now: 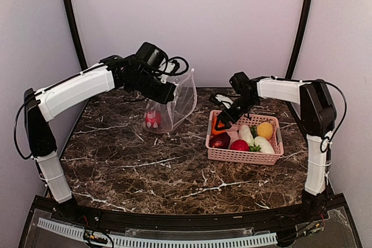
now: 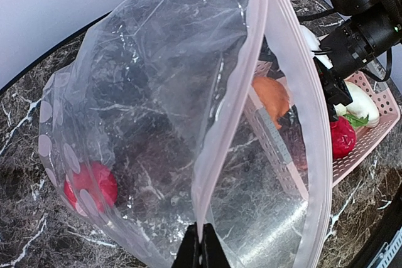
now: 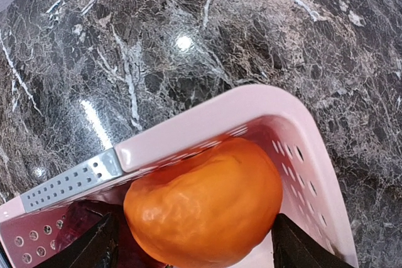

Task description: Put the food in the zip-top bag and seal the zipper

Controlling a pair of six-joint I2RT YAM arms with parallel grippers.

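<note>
My left gripper is shut on the edge of the clear zip top bag [image 2: 151, 73], whose mouth gapes toward the basket. Inside the bag's bottom lies a red, round food item [image 2: 93, 187]. The orange food item [image 3: 204, 202] rests in a corner of the pink basket [image 3: 251, 100]. My right gripper is open, its fingers [image 3: 97, 243] to either side of the orange item. The right fingertip is close against it; whether both sides touch, I cannot tell.
Also in the basket are a dark purple item [image 1: 220, 140], a red item [image 1: 239, 146], white items [image 1: 263, 144] and a yellow one [image 1: 264, 130]. The front of the marble table [image 1: 157, 178] is clear.
</note>
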